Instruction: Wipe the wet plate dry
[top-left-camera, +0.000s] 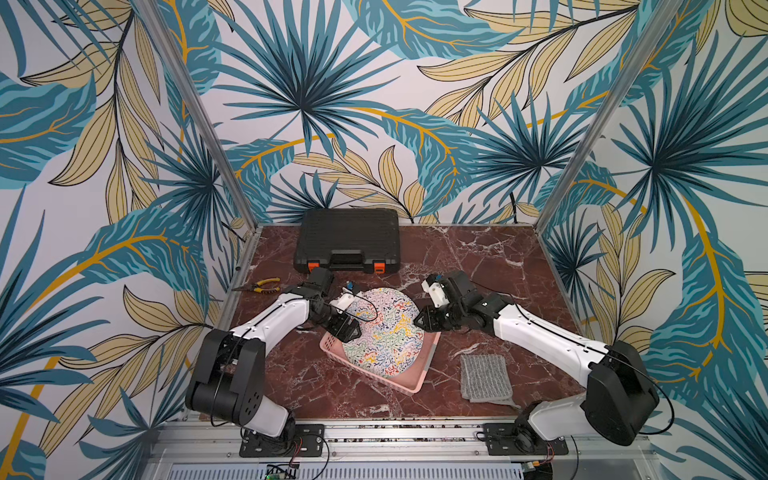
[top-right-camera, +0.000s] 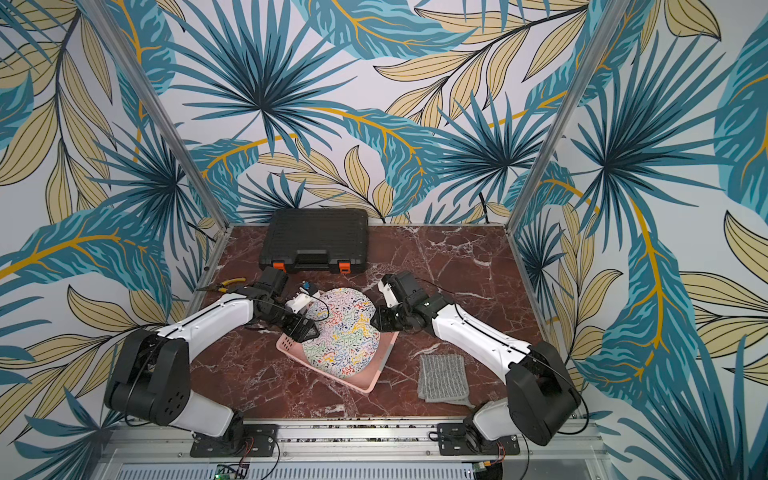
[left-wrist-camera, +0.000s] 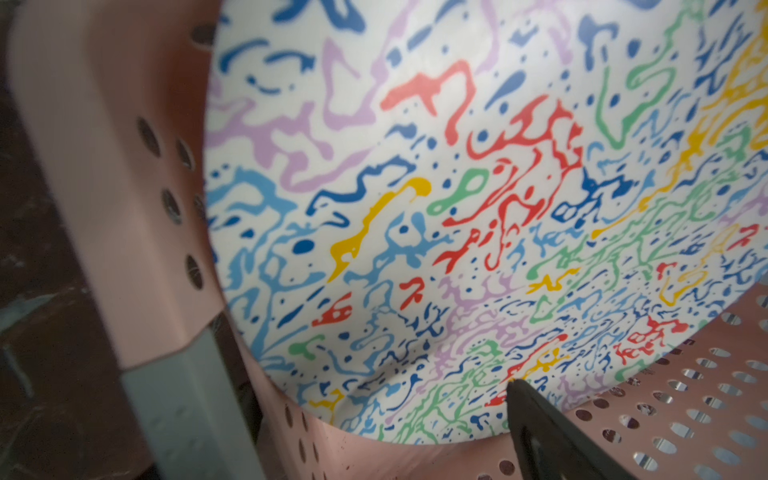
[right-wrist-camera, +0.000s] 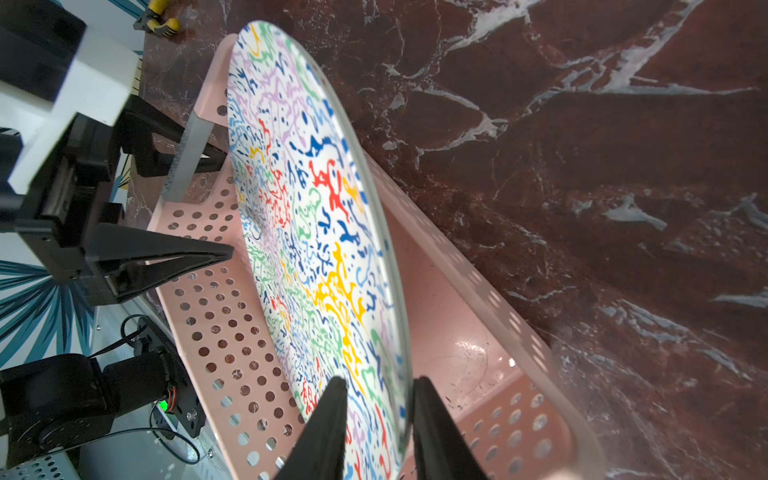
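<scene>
A white plate with multicoloured speckles (top-left-camera: 388, 332) leans tilted inside a pink perforated basket (top-left-camera: 416, 380). My left gripper (top-left-camera: 352, 316) is open at the basket's left side; in the right wrist view its fingers (right-wrist-camera: 164, 254) are spread near the basket's grey handle piece (right-wrist-camera: 188, 156). At the plate's right rim, my right gripper stands part open, one finger on each side of the rim. Whether it touches the plate I cannot tell. A grey cloth (top-left-camera: 486, 378) lies flat on the table to the right of the basket.
Behind the basket stands a black case (top-left-camera: 348, 240) with orange latches. Yellow-handled pliers (top-left-camera: 268, 284) lie at the left edge of the table. The dark red marbled tabletop (top-left-camera: 480, 248) is clear at the back right.
</scene>
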